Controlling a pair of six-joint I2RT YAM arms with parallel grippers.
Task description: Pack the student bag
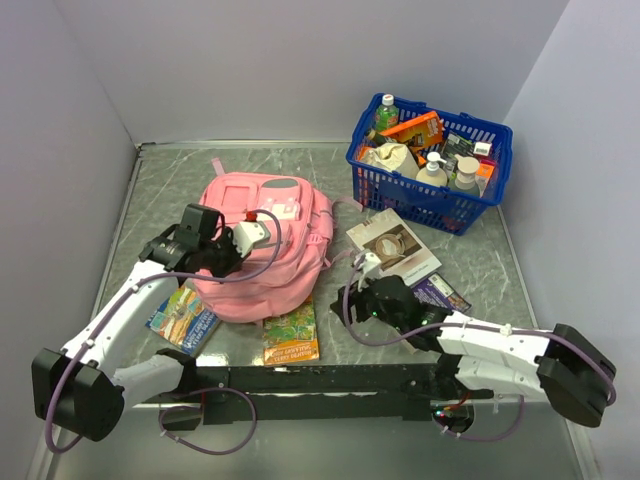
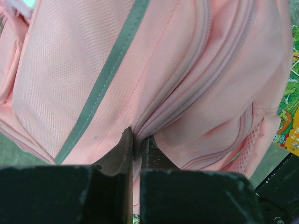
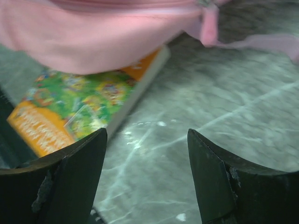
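Note:
The pink backpack [image 1: 262,285] lies on the table with its front pocket up. My left gripper is shut on a fold of its pink fabric beside the zipper seam. To the right of the bag, my right gripper [image 1: 345,305] stands open; only bare tabletop shows between its fingers in the right wrist view. A green and orange book [image 1: 291,335] lies partly beneath the bag's lower edge. Another colourful book [image 1: 183,318] is at the left, partly covered by the left arm. A purple book [image 1: 437,292] shows beyond the right arm.
A grey-white book [image 1: 394,246] lies near the blue basket [image 1: 430,198], which holds bottles and boxes at the back right. Bare tabletop [image 1: 480,265] shows at the right. A dark bar [image 1: 300,379] runs along the front edge.

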